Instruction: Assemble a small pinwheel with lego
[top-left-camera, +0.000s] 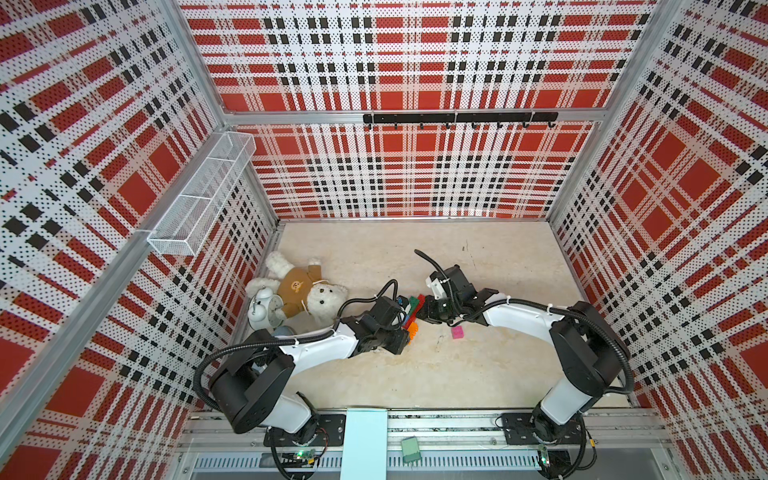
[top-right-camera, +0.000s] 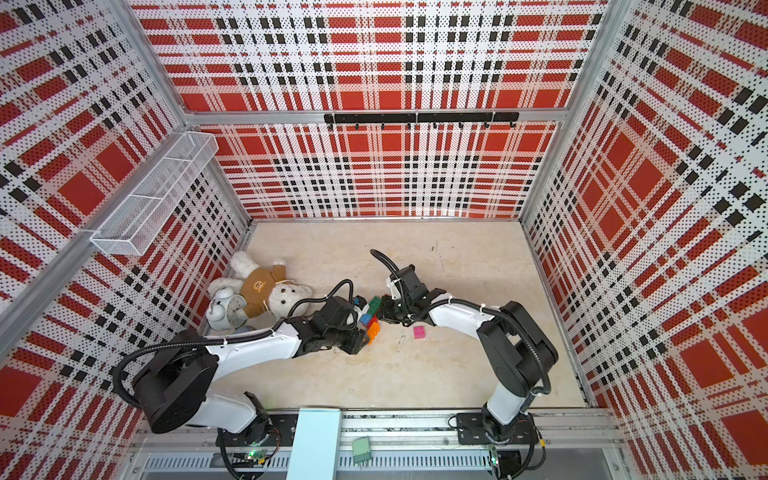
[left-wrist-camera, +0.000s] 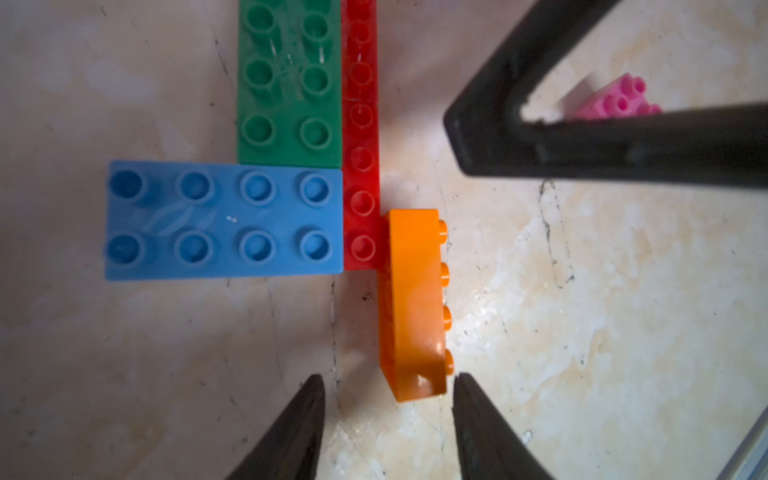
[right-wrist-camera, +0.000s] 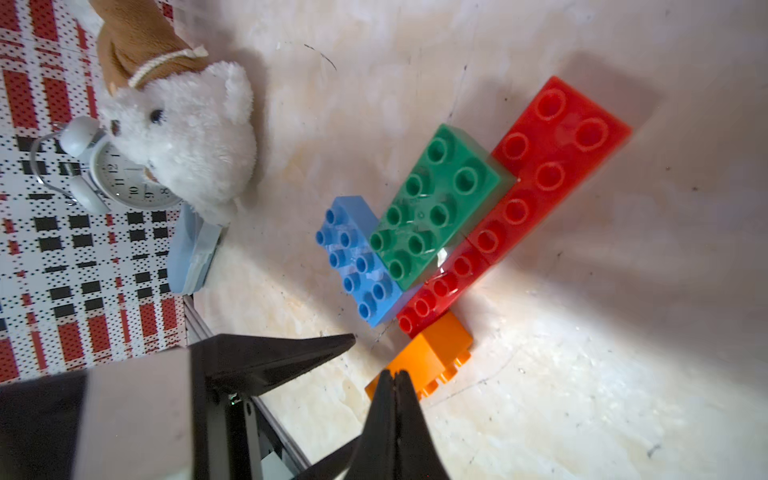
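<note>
The red bricks (right-wrist-camera: 552, 144) form a long row, with the green brick (left-wrist-camera: 288, 96) alongside and the blue brick (left-wrist-camera: 224, 216) crosswise at one end, touching both. The orange brick (left-wrist-camera: 417, 304) lies on its side by the red row's near end. In the left wrist view a pink brick (left-wrist-camera: 608, 100) lies apart to the right. My left gripper stands open just beyond the orange brick's end, nothing held. My right gripper is shut, close to the orange brick in its wrist view, with nothing visible between its fingers.
A teddy bear (top-left-camera: 324, 300) and a white alarm clock (right-wrist-camera: 132, 180) lie at the left. The back and right of the tabletop (top-left-camera: 512, 248) are clear. A wire basket (top-left-camera: 192, 216) hangs on the left wall.
</note>
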